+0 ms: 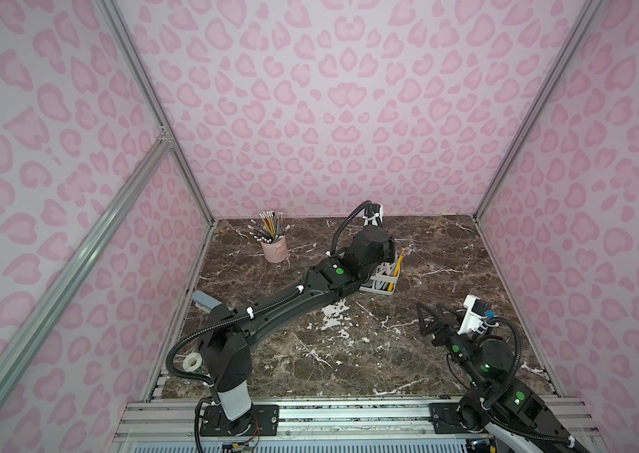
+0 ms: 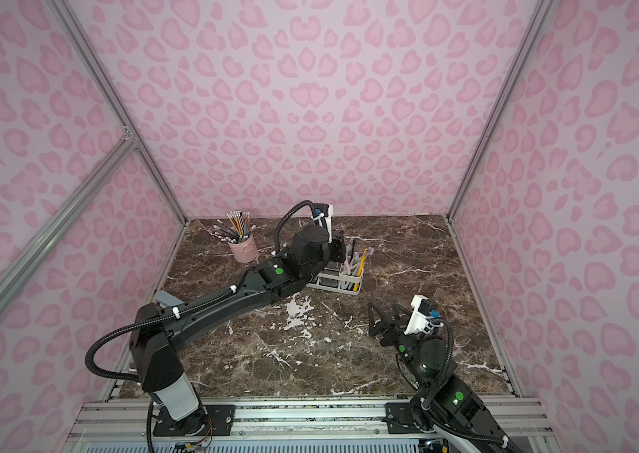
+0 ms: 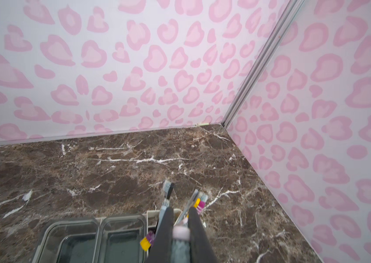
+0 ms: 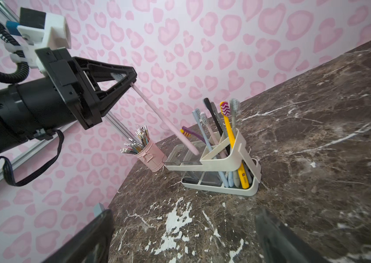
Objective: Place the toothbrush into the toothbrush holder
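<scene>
A pale pink toothbrush is held near its bristles by my left gripper, which is shut on it, seen also in the left wrist view (image 3: 181, 239). Its handle slants down, the lower end over or at the white toothbrush holder (image 4: 220, 164); whether it is inside a slot I cannot tell. The holder carries several brushes, one yellow (image 4: 233, 144), and clear compartments (image 3: 120, 241) on its left. My right gripper stands open at the front right, apart from the holder, empty.
A pink cup of brushes (image 1: 274, 249) stands at the back left. A grey-blue object (image 1: 204, 300) lies at the left edge. The marble table (image 2: 410, 264) is clear right of the holder. Walls border three sides.
</scene>
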